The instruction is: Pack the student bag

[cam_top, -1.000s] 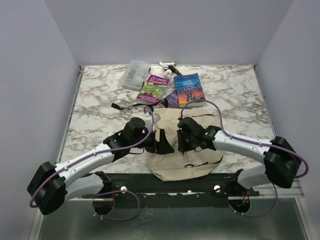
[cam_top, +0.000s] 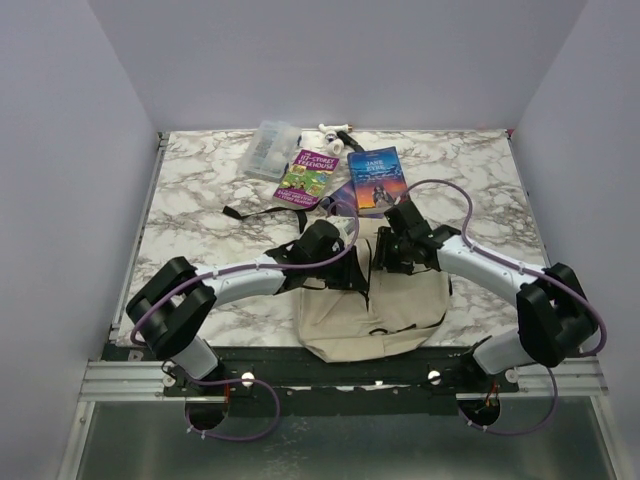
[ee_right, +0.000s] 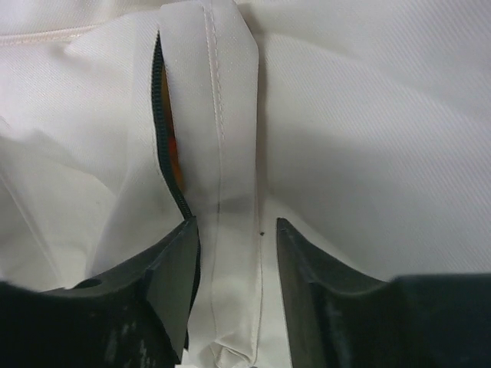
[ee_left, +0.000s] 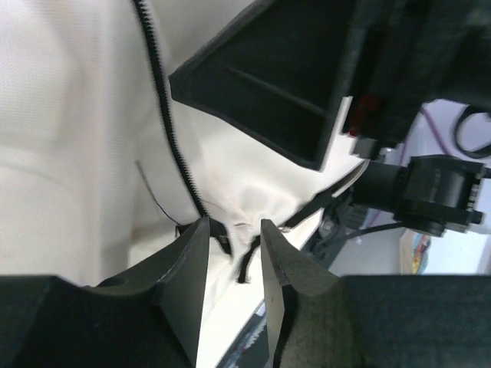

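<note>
The cream cloth bag (cam_top: pixel 385 318) lies flat at the near middle of the table. Its dark zipper (ee_left: pixel 163 100) runs down the cloth in the left wrist view. My left gripper is part open over the zipper's lower end, where a black pull (ee_left: pixel 249 263) shows between the fingers; whether they touch it I cannot tell. Farther up the bag, my right gripper is also part open, above a raised cloth strip (ee_right: pixel 230 138) beside the zipper's edge. Something orange (ee_right: pixel 172 149) shows through a narrow slit there. Both arms cover the bag's middle in the top view.
Behind the bag lie a green and purple book (cam_top: pixel 307 178), a blue Jane Eyre book (cam_top: pixel 377 180) and a clear plastic case (cam_top: pixel 270 150). A black strap (cam_top: pixel 250 212) extends left. The table's right side is clear. The two grippers are close together.
The right gripper has moved up the bag, away from the lower zipper end. My left gripper has shifted right, to the zipper. The books and case have not moved.
</note>
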